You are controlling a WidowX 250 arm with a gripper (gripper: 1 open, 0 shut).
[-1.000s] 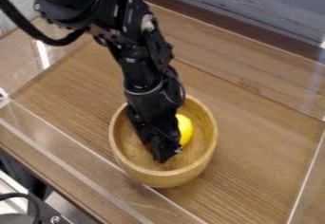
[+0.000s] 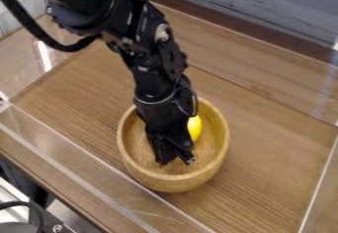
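A round wooden bowl (image 2: 180, 178) stands on the wooden table, and my black gripper (image 2: 172, 150) reaches down inside it. A yellow oval object (image 2: 195, 127) sits in the bowl just right of the gripper, partly hidden behind it. The fingertips are dark and low in the bowl, so whether they hold anything is unclear.
The table (image 2: 264, 89) is bare to the right and behind the bowl. A pale plank wall (image 2: 264, 10) runs along the back. A dark cable and other dim items lie off the table's edge at the lower left.
The gripper has shifted slightly within the bowl, and the yellow object is now more covered by it than about a second ago.
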